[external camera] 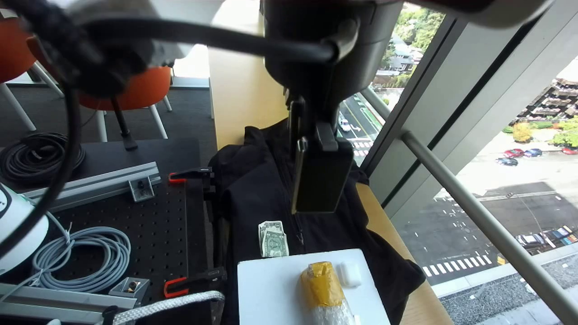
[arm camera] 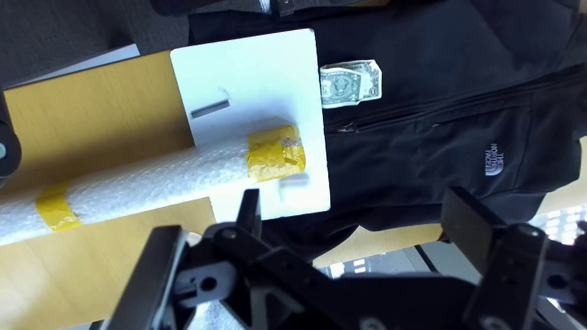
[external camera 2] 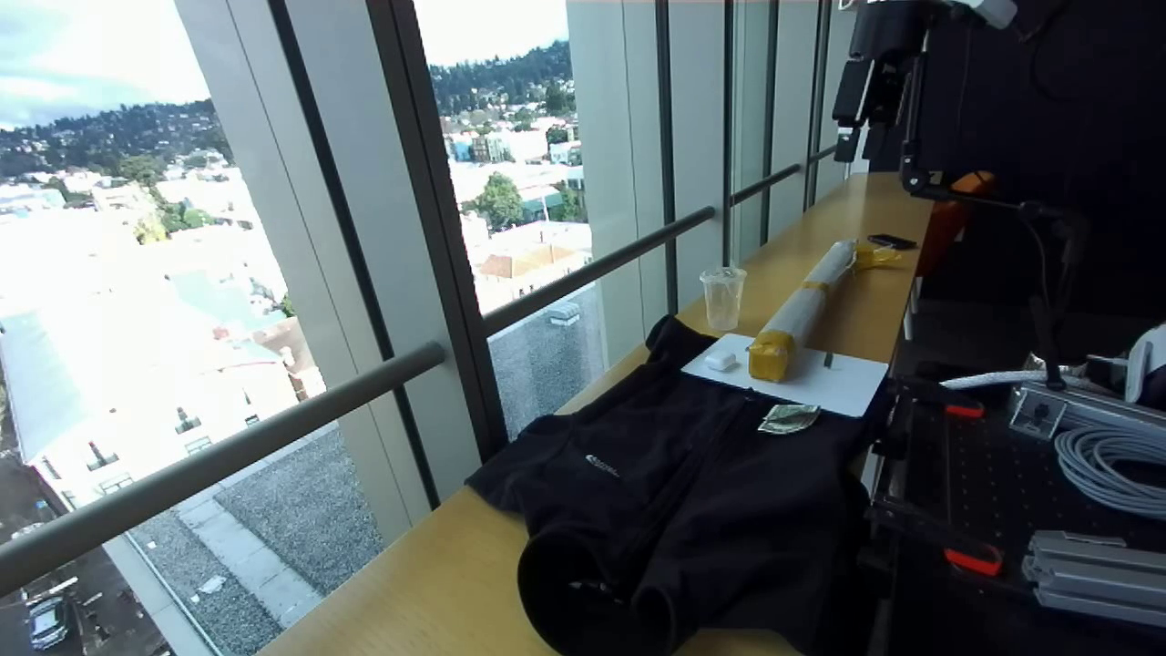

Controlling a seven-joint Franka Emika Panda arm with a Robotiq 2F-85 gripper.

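Note:
A black zip jacket (external camera 2: 700,492) lies spread on the wooden ledge, its logo visible in the wrist view. Folded dollar bills (arm camera: 349,83) rest on it beside a white board (arm camera: 242,71). Across the board lies a bubble-wrapped roll (arm camera: 159,170) with yellow tape at its end. A small white case (external camera: 349,274) sits on the board near that end. My gripper is high above the ledge, its fingers wide apart and nothing held. In exterior view 1, one dark finger (external camera: 323,181) blocks part of the jacket.
A clear plastic cup (external camera 2: 722,297) stands by the window beyond the board. A metal rail (external camera 2: 612,268) runs along the glass. On the other side, a black perforated table (external camera: 154,227) holds coiled cables and clamps. A dark flat object (external camera 2: 892,241) lies farther along the ledge.

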